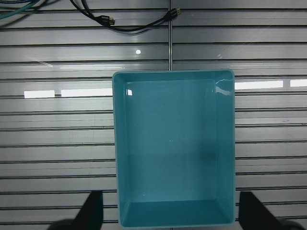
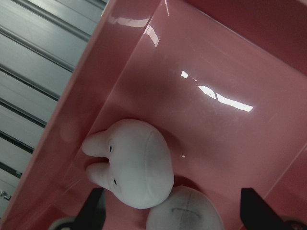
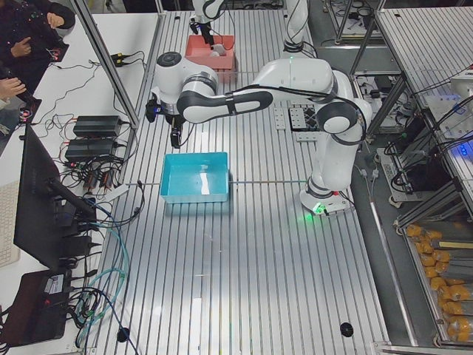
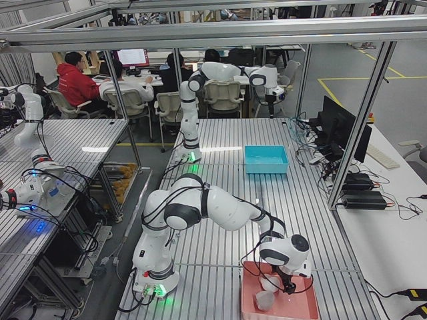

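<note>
An empty turquoise bin (image 1: 172, 143) lies on the slatted table below my left gripper, which is open with nothing between its fingers. My right gripper is open over a pink bin (image 2: 240, 57). In that bin lie a white plush toy with two ears and eyes (image 2: 139, 163) and a second white round soft piece (image 2: 184, 213) beside it, partly out of view at the bottom of the right wrist view.
The slatted table (image 3: 251, 274) is mostly bare around the turquoise bin. Cables, power boxes and a monitor (image 3: 37, 200) line one side, with metal frame posts beside them.
</note>
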